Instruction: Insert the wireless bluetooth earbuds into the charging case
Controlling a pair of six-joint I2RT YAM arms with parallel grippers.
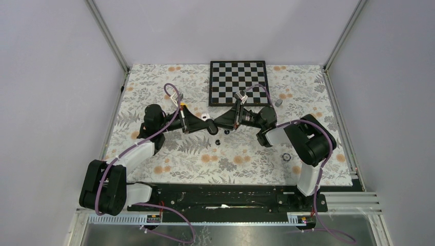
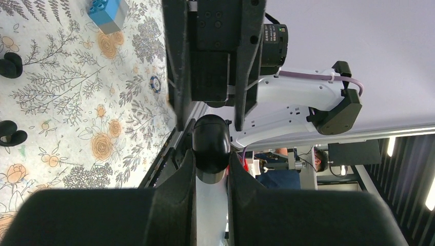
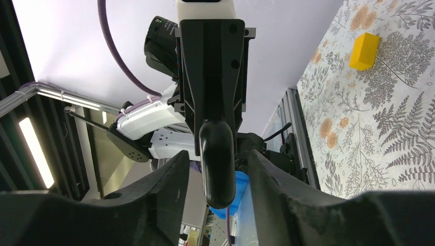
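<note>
The black, rounded charging case is pinched between the fingers of my left gripper, held up above the table. From the other side my right gripper faces it, its fingers apart on either side of the case in the right wrist view; a gap shows along both sides. Two black earbuds lie loose on the floral cloth: an upper earbud and a lower earbud in the left wrist view. From above, the case sits where both grippers meet. Whether its lid is parted cannot be told.
A checkered board lies at the back of the table. Also on the cloth are a blue block, a yellow block and a small round disc. The front middle of the cloth is clear.
</note>
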